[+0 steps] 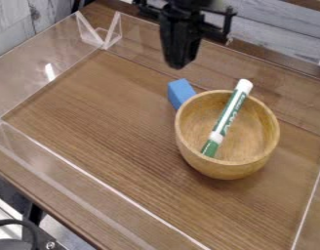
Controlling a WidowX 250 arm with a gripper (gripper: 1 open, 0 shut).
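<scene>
A tan bowl (233,152) stands right of centre on the wooden table, with a green and white tube (225,123) lying in it, its top end over the back rim. A small blue block (181,92) lies just behind and left of the bowl. My gripper (182,39) is at the top of the view, dark, above and behind the block and bowl, apart from both. It looks shut, with nothing visible between its fingers.
A clear plastic stand (100,29) is at the back left. The left and front of the table (110,166) are clear. A dark cable lies at the lower left edge.
</scene>
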